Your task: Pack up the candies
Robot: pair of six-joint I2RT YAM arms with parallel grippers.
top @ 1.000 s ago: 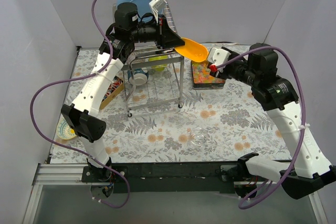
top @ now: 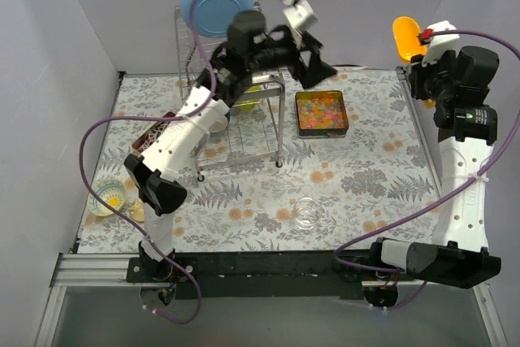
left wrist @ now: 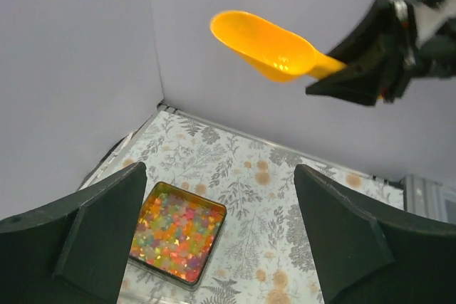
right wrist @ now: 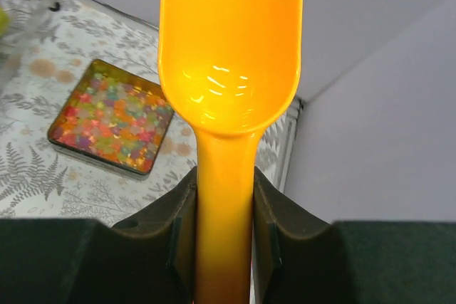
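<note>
An orange scoop (top: 406, 36) is up in the air at the back right, its handle clamped in my right gripper (top: 416, 79). In the right wrist view the scoop (right wrist: 229, 55) is empty, its bowl pointing away and its handle between the fingers. A square dark-rimmed tin of many-coloured candies (top: 322, 113) stands on the floral table, right of the rack. My left gripper (top: 318, 58) hangs above and behind the tin, blurred by motion. In the left wrist view its fingers (left wrist: 92, 236) are spread wide with nothing between them; the tin (left wrist: 178, 231) shows below.
A metal rack (top: 280, 123) holds a blue plate (top: 218, 7) up top and dishes lower down. A clear glass dish (top: 307, 214) sits front centre, and a patterned bowl (top: 108, 197) front left. Table space right of the tin is clear.
The scoop has gone from my left gripper to my right, which has swung to the back right with it. My left gripper has opened and moved a little to the right.
</note>
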